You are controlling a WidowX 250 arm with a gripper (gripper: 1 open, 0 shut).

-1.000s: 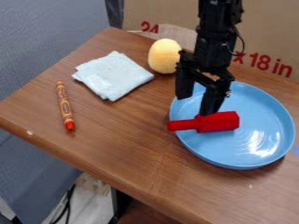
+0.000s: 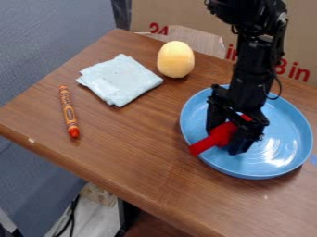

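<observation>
My black gripper [image 2: 234, 125] is lowered over the blue plate [image 2: 279, 151] at the right of the table, its fingers around a red elongated object [image 2: 209, 143] that lies on the plate, tilted diagonally. The gripper hides much of the red object, and I cannot tell whether the fingers are closed on it.
A folded white cloth [image 2: 119, 78], an orange crayon-like stick [image 2: 69, 112] and a yellow egg-shaped object [image 2: 176, 59] occupy the left and back of the wooden table [image 2: 124, 167]. Cardboard [image 2: 297, 37] stands behind. The front left of the tabletop is clear.
The gripper has come down onto the red object, which now sits at a steeper diagonal and is more covered by the gripper.
</observation>
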